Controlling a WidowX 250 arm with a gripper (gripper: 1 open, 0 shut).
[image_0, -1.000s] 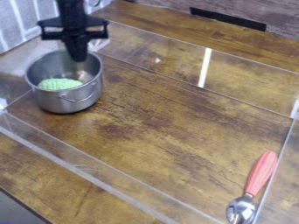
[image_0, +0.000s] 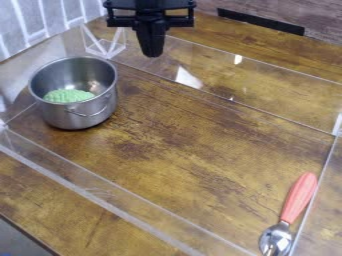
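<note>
My black gripper (image_0: 152, 45) hangs at the top of the view, above and to the right of a steel pot (image_0: 94, 112), shut with nothing visible between its fingers. The pot stands on the wooden table at the left, with a green bumpy object (image_0: 67, 96) inside it. An ice cream scoop (image_0: 297, 200) with a pink handle and metal head lies at the lower right.
Clear plastic panels border the work area on the wooden table (image_0: 187, 170). The middle of the table is free. A white mesh surface stands at the upper left.
My gripper has risen up and moved right, away from over the pot. The pot, green object and scoop look unmoved.
</note>
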